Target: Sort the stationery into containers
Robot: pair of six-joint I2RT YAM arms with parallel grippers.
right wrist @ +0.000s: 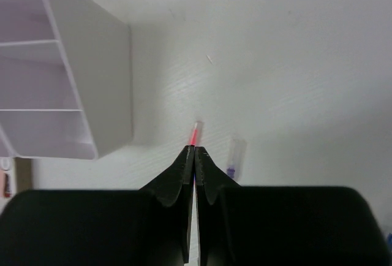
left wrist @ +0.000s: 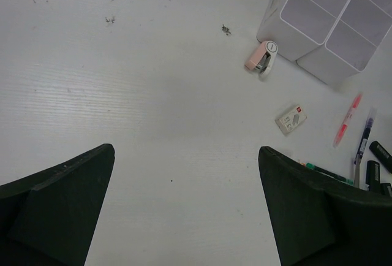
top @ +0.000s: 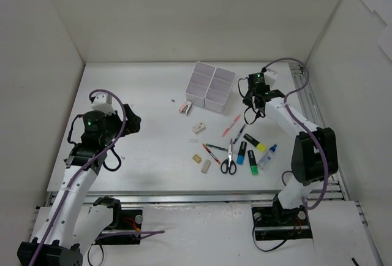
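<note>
The purple pen lies on the table beside a pink-red pen. In the right wrist view my right gripper is shut with nothing between its fingertips. The purple pen's clear end shows to the right of those fingers, and the pink-red pen lies beyond the tips, partly hidden. A white container with several compartments stands at the back; its side wall is near on the left. Over the left of the table my left gripper stands open and empty.
A stapler, a small boxed eraser, scissors, a green highlighter, a yellow one and a glue bottle lie around the middle and right. The left half of the table is clear.
</note>
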